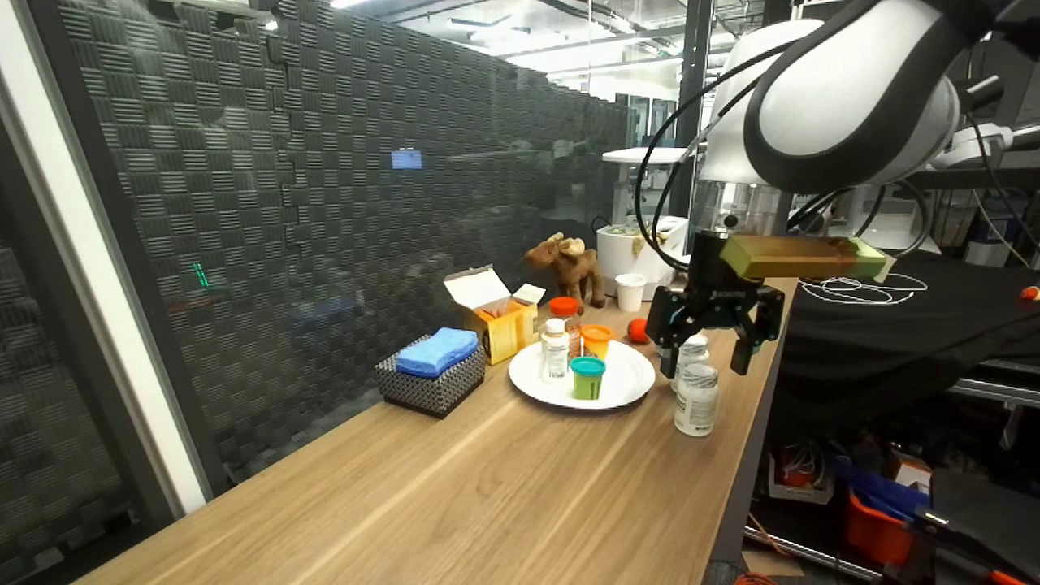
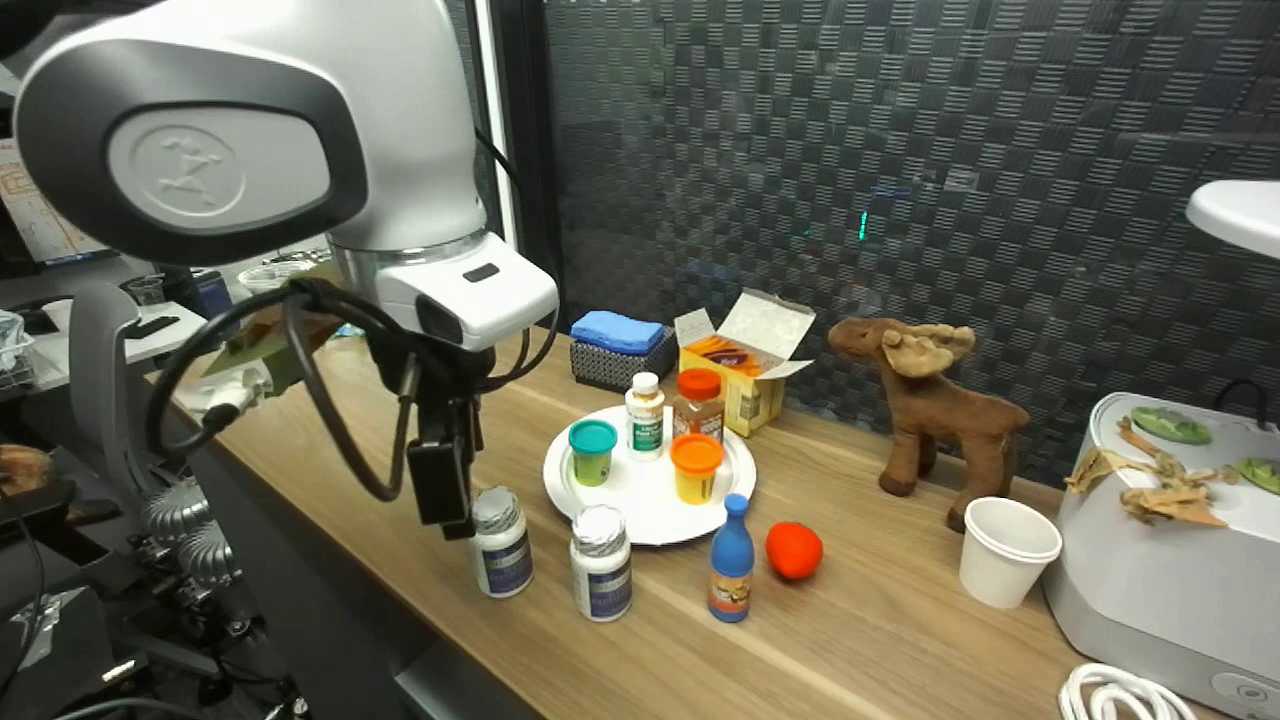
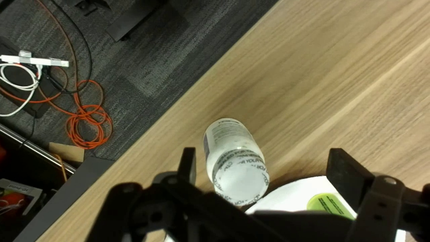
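Observation:
My gripper (image 1: 706, 369) is open above the two white pill bottles, with nothing held between its fingers. In the wrist view, the nearer bottle (image 3: 238, 165) stands upright on the table, its silver-topped lid lying in the gap between the spread fingers. Exterior view 2 shows this bottle (image 2: 500, 546) just below the fingers and the second bottle (image 2: 601, 564) to its right. A white plate (image 2: 657, 528) behind them bears a teal-lidded tub (image 2: 591, 454), an orange-lidded tub (image 2: 696, 468), a small white-capped bottle (image 2: 645, 416) and a red-lidded jar (image 2: 699, 408).
A blue bottle (image 2: 731, 564) and a red ball (image 2: 794, 550) stand right of the plate. Behind are an open yellow box (image 2: 750, 402), a basket with blue cloth (image 2: 617, 334) and a toy moose (image 2: 948, 414). The table's front edge runs close to the bottles; its near end is clear (image 1: 409, 507).

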